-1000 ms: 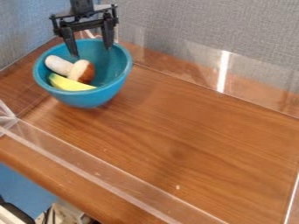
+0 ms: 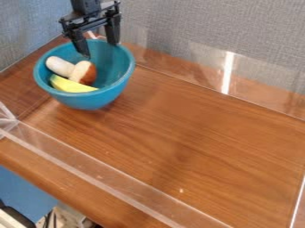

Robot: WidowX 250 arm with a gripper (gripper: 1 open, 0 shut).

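A teal bowl [image 2: 96,98] stands at the back left of the wooden table. Inside it lie a toy mushroom with a white stem and [image 2: 59,65] a reddish-brown cap [image 2: 84,73] and a yellow banana-like object [image 2: 70,86]. My black gripper [image 2: 95,46] hangs over the bowl's back part, fingers pointing down and apart, with nothing visible between them.
The wooden table [image 2: 202,151] is clear across the middle and right. Grey padded walls stand behind and at the left, with transparent edging round the table.
My gripper has shifted slightly over the back of the bowl. The bowl's contents look unchanged.
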